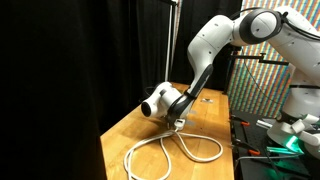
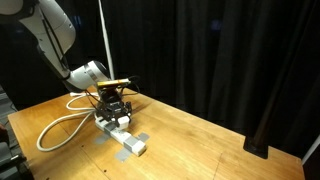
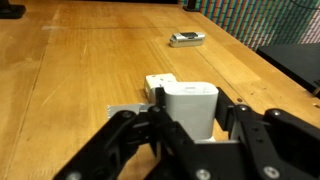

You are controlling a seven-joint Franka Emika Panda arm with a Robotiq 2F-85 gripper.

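My gripper is shut on a small white piece (image 3: 192, 98) with a blunt, squarish face, in the wrist view. What the piece is cannot be told for sure. Just beyond it, low over the table, a white block (image 3: 160, 82) shows partly behind the held piece. In exterior view 2 the gripper (image 2: 114, 119) is close above a long white strip (image 2: 129, 142) on the wood, which looks like a power strip. A pale cord (image 1: 140, 143) lies in wide loops beside the gripper in exterior view 1. The fingertips are too small there to make out.
A small grey-white device (image 3: 187, 39) lies farther off on the table, near its edge. Black curtains (image 2: 225, 60) hang behind the table. The wooden surface (image 2: 200, 145) beyond the strip is mostly bare.
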